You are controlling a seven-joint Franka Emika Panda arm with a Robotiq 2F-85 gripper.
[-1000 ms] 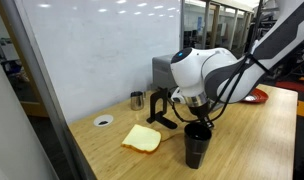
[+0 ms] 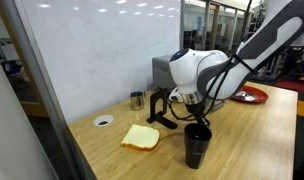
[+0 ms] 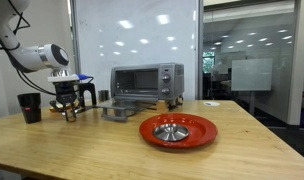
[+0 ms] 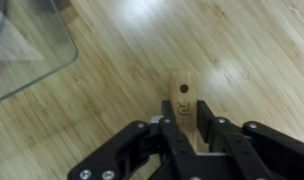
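Observation:
A slim wooden, orange-brown handle [image 4: 182, 92] shows in the wrist view, running down between the fingertips of my gripper, which is shut on it. What lies at its other end is hidden. In exterior view 1 the gripper [image 2: 200, 112] is low over the table, just behind a black cup [image 2: 197, 146], which partly hides it. From the other side, in exterior view 2, the gripper [image 3: 68, 108] appears right of the black cup [image 3: 30, 108].
A pale yellow slab [image 2: 140, 136] lies left of the cup, with a metal canister [image 2: 137, 101] and a black stand [image 2: 162, 108] behind. A toaster oven [image 3: 147, 82] and a red plate [image 3: 197, 132] with a metal bowl [image 3: 169, 132] occupy other parts. The front right table is clear.
The arm has shifted slightly to the left in exterior view 1, its gripper still low behind the cup. The cup and the slab have not visibly moved.

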